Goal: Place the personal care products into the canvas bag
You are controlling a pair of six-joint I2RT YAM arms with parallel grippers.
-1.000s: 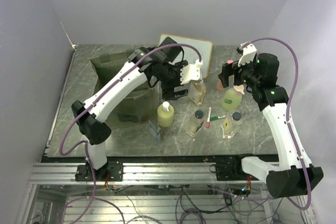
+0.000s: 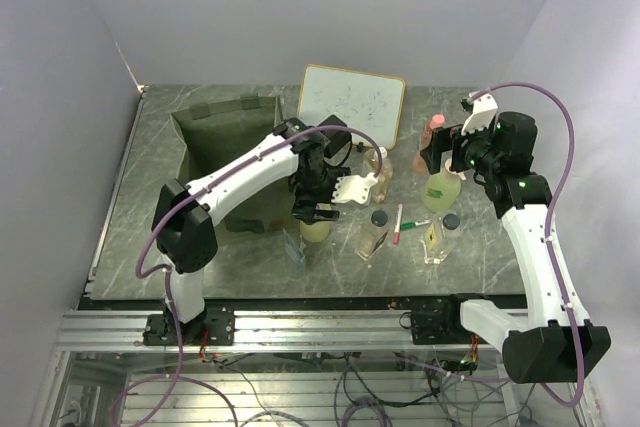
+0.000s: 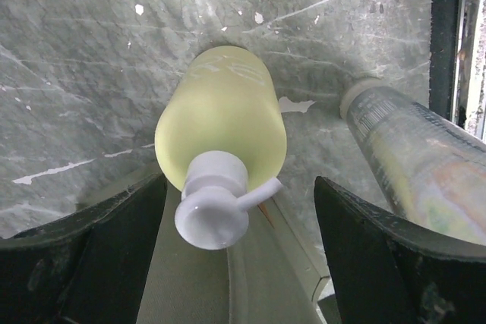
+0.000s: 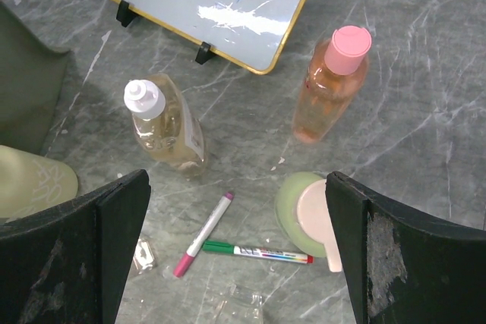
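Observation:
My left gripper [image 2: 315, 209] hangs over a pale yellow pump bottle [image 3: 220, 104] at the canvas bag's right side [image 2: 200, 157]; in the left wrist view its open fingers straddle the white pump head [image 3: 211, 218]. A tube [image 3: 410, 165] stands on its cap beside it. My open right gripper [image 2: 445, 147] is above a green pump bottle [image 4: 292, 214], near a pink-capped bottle [image 4: 334, 89]. A clear bottle with white cap [image 4: 171, 130] stands left of that. Two more clear bottles [image 2: 372, 234] stand toward the front.
A whiteboard [image 2: 350, 102] stands at the back. Two markers [image 4: 258, 252] lie between the bottles. The front left and right edges of the table are clear.
My left gripper has moved toward the front and down over the yellow pump bottle. The right arm moved slightly toward the front earlier, with little motion since.

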